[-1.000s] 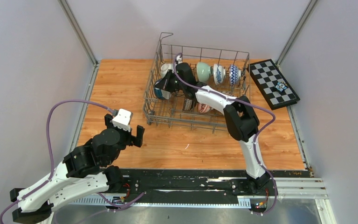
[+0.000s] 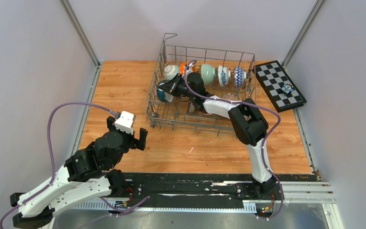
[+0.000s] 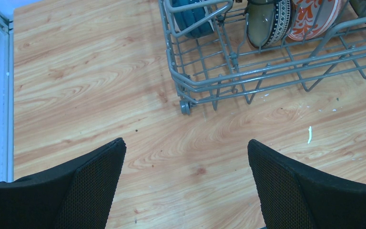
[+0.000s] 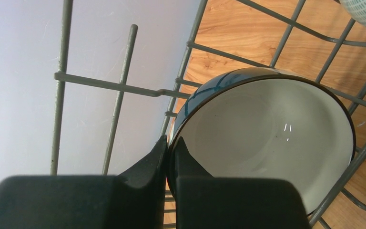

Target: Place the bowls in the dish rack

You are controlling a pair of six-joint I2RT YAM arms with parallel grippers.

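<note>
The wire dish rack (image 2: 200, 125) holds several bowls. At its left side my right gripper (image 2: 164, 87) is shut on the rim of a white bowl with a blue outside (image 4: 267, 124), which leans among the wires; in the right wrist view its fingertips (image 4: 181, 152) grip the bowl's left edge. A green bowl (image 2: 208, 72), blue-patterned bowls (image 2: 239, 76) and an orange one (image 2: 185, 67) stand along the back. My left gripper (image 2: 128, 133) stands open, empty, outside the rack at front left; in the left wrist view red-patterned and dark-banded bowls (image 3: 314, 16) sit behind the rack's front wires.
A checkered board (image 2: 279, 83) with a small object lies right of the rack. Bare wooden table (image 2: 114, 86) is free left of and in front of the rack. Pale walls enclose the sides and back.
My right gripper and arm have shifted slightly up and right, staying at the blue bowl. More of the orange bowl shows. The left arm has not moved.
</note>
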